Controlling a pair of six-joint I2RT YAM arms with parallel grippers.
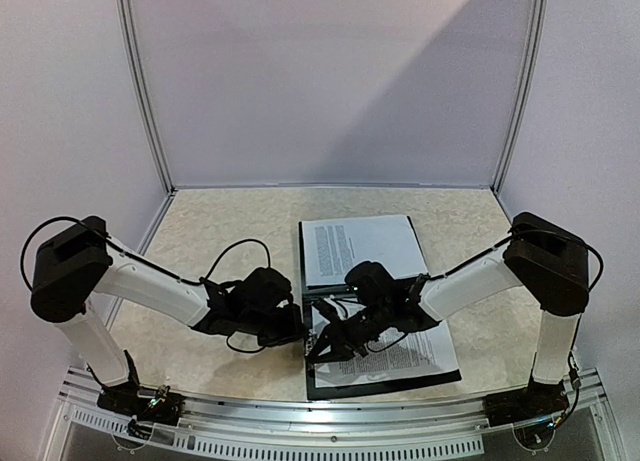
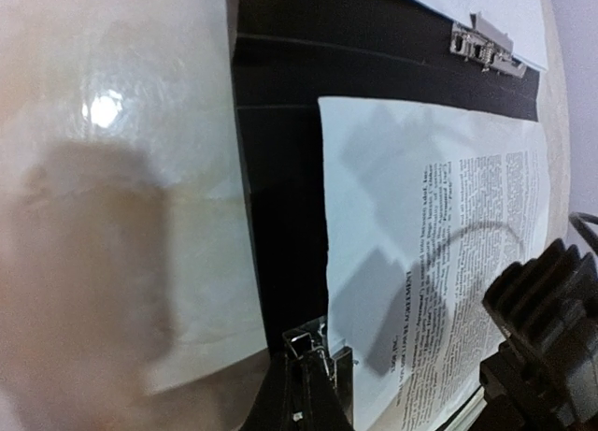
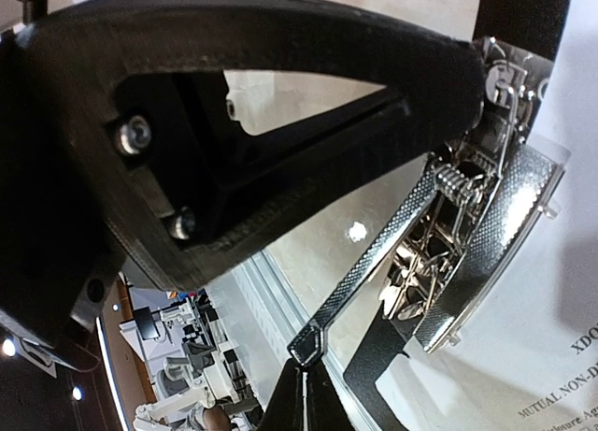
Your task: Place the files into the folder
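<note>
An open black folder (image 1: pixel 307 386) lies with a printed sheet (image 1: pixel 425 356) on its near half and another sheet (image 1: pixel 365 249) on its far half. The near half's metal clip (image 3: pixel 486 253) has its lever (image 3: pixel 374 263) swung outward, off the paper. My left gripper is shut at the clip's end by the folder's left edge; what exactly it pinches is hidden. In the right wrist view my right gripper appears shut, its tips at the lever's free end. Whether the thin lever sits between them is unclear.
On the far half a metal clip (image 2: pixel 486 48) shows by the fold. My two arms meet closely over the folder's left side. The table (image 1: pixel 220 221) is bare at the far left, and a metal rail (image 1: pixel 330 411) runs along the front.
</note>
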